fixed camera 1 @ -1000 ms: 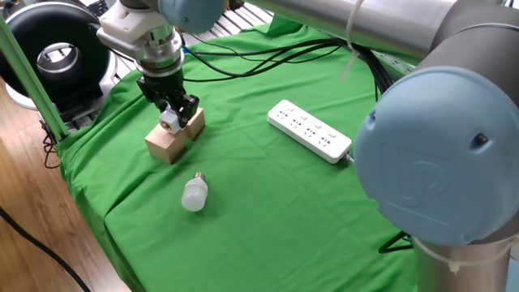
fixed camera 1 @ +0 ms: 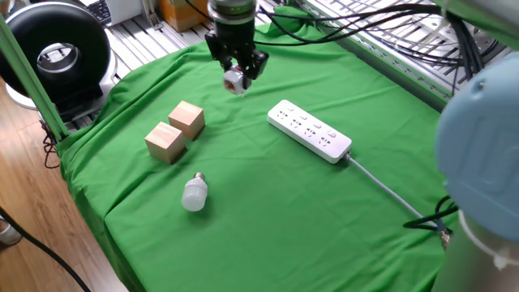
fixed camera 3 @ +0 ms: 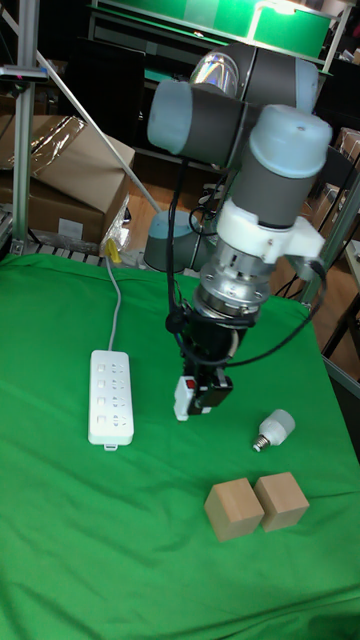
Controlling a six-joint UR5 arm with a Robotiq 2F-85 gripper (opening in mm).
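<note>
My gripper (fixed camera 1: 238, 68) is above the far part of the green cloth, shut on a small white socket-like piece (fixed camera 1: 235, 82). This piece, with a brownish opening, sticks out below the fingers; in exterior view 3 the white piece (fixed camera 3: 182, 398) shows at the side of the dark fingers. A white bulb (fixed camera 1: 195, 194) with a metal screw base lies on the cloth, apart from the gripper. Two wooden blocks (fixed camera 1: 166, 143) stand near the bulb, close together. To the right lies a white power strip (fixed camera 1: 310, 130), its sockets facing up.
The strip's grey cable (fixed camera 1: 384, 184) runs toward the robot's base. Black cables (fixed camera 1: 357, 23) hang from the arm over the far edge. A black ring-shaped device (fixed camera 1: 58, 55) stands off the cloth at the left. The front of the green cloth (fixed camera 1: 268, 235) is clear.
The gripper has moved from above the wooden blocks to the right and away toward the far edge, carrying the white piece. Blocks, bulb and strip have stayed put.
</note>
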